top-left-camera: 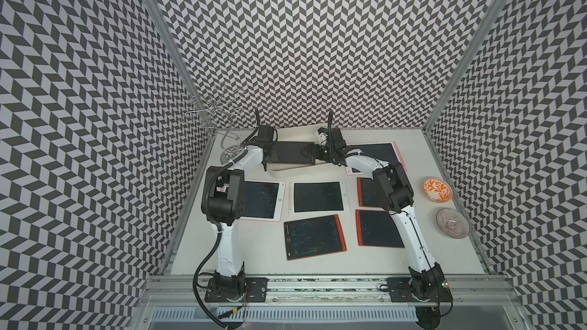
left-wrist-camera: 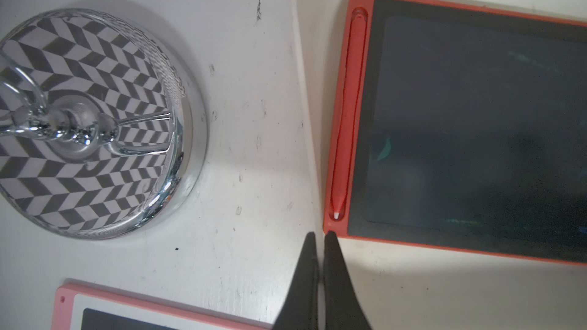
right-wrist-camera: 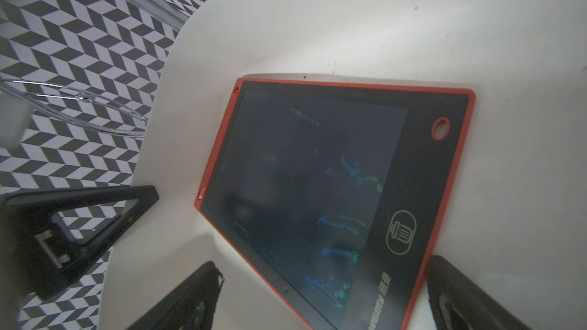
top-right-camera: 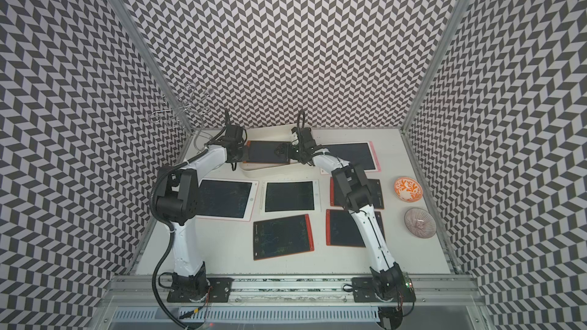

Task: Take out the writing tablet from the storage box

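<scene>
A red-framed writing tablet [right-wrist-camera: 305, 195] lies in the white storage box [top-left-camera: 292, 171] at the back centre. In the left wrist view the tablet [left-wrist-camera: 470, 128] has its stylus at its left side, beside a low box edge. My left gripper is shut at that tablet's lower left corner, with the box's thin edge between its fingertips. My right gripper is open at the other end, one finger beside the tablet's edge near its printed end.
A chrome stand [left-wrist-camera: 91, 122] is left of the box. Several other tablets [top-left-camera: 316, 195] cover the table's middle and front. Two bowls [top-left-camera: 437, 189] [top-left-camera: 452, 223] sit at the right.
</scene>
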